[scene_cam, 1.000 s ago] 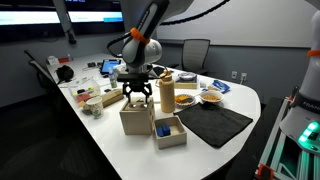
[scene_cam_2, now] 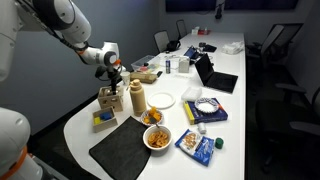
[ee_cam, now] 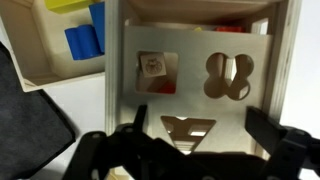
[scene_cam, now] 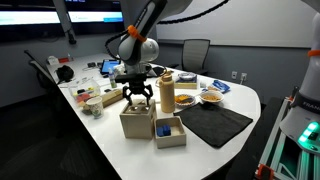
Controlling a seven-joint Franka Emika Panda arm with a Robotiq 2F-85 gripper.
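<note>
A light wooden shape-sorter box [scene_cam: 138, 122] stands on the white table, with holes in its top panel. Seen from above in the wrist view, the panel [ee_cam: 222, 99] has a square hole, a double-round hole and a triangular hole. A small wooden block [ee_cam: 153, 65] with a mark on it shows at the square hole; whether it sits in the hole or lower inside cannot be told. My gripper is over the box, its dark fingers wide apart near the triangular hole, nothing visible between them. Red bits show inside the box.
Beside the box lies a shallow tray [scene_cam: 171, 132] holding blue pieces. A tall tan bottle [scene_cam_2: 138, 97] stands close behind. Nearby are a black mat [scene_cam_2: 120, 148], a bowl of orange food [scene_cam_2: 157, 138], a mug [scene_cam: 95, 107] and a white plate [scene_cam_2: 160, 99].
My gripper and forearm have shifted slightly left over the box. The box and tray look unmoved.
</note>
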